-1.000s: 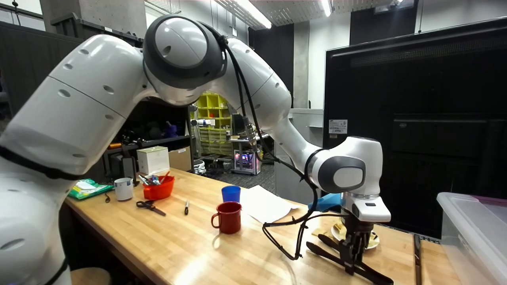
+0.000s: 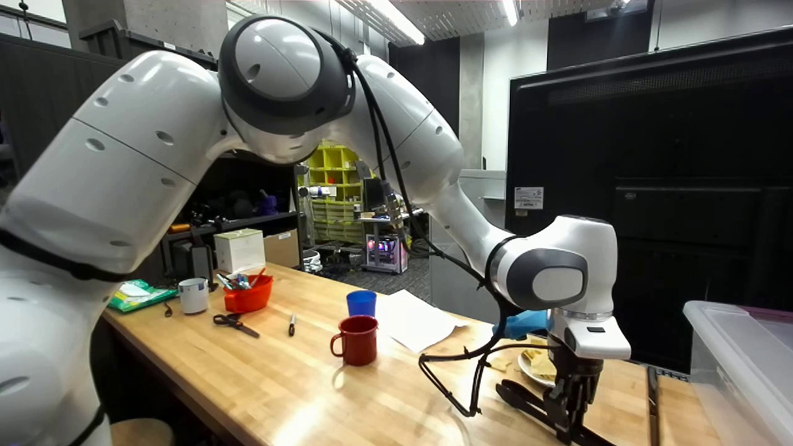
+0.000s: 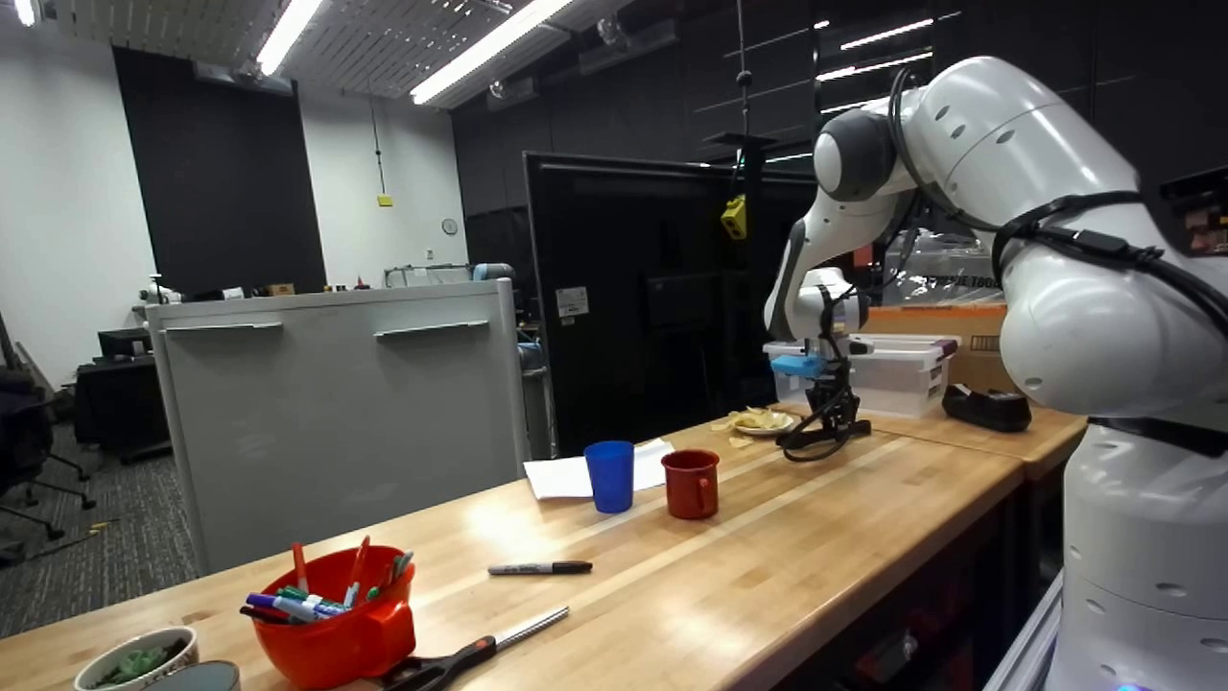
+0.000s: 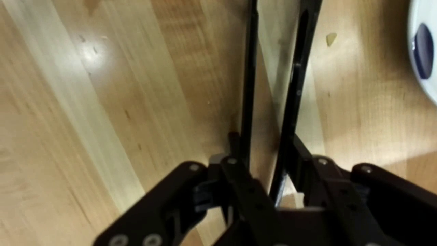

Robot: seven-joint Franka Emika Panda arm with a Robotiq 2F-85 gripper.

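Note:
Black tongs (image 4: pixel 293 98) are held in my gripper, which is shut on them from both sides. A narrow gap shows between their two long arms in the wrist view; the tips are out of that frame. In exterior view 1 the gripper (image 2: pixel 569 412) is low over the right part of the table, and the tongs' tips (image 2: pixel 513 393) point left. Beside the tongs is a white plate (image 2: pixel 526 367) of yellow chips (image 2: pixel 543 363), partly hidden by the gripper. The plate's rim (image 4: pixel 414 61) shows at the right of the wrist view.
A red mug (image 2: pixel 357 341), a blue cup (image 2: pixel 361 302) and white paper (image 2: pixel 416 319) occupy mid-table. Scissors (image 2: pixel 236 324), a marker (image 2: pixel 292 324) and a red pen container (image 2: pixel 249 296) lie farther left. A clear bin (image 2: pixel 736 371) stands at right. The table's front middle is clear.
In exterior view 1 my gripper has moved to the right and a little lower, carrying the tongs. The tongs' tips look closer together, and more of the plate is covered.

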